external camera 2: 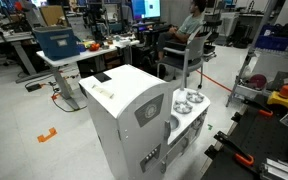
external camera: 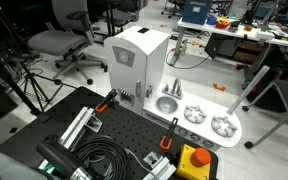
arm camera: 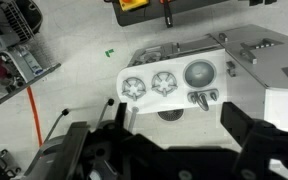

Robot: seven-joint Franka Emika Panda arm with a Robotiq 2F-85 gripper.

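Observation:
In the wrist view my gripper stands open, its dark fingers wide apart with nothing between them. Beyond it lies a white toy kitchen counter (arm camera: pixel 162 101), which has a round sink (arm camera: pixel 198 73), a faucet (arm camera: pixel 200 98) and two star-shaped burners (arm camera: pixel 163 83). The tall white toy cabinet (external camera: pixel 139 66) adjoins the sink end of the counter; its top and side show in exterior view 2 (external camera 2: pixel 134 100). My fingertips are not clearly visible in either exterior view.
A dark table (external camera: pixel 124 135) borders the counter and carries coiled black cable (external camera: pixel 104 157), orange-handled clamps (external camera: pixel 167 140) and a yellow block with a red button (external camera: pixel 195 162). Office chairs (external camera: pixel 64 38) stand behind. Open pale floor (external camera: pixel 246 125) lies beyond the counter.

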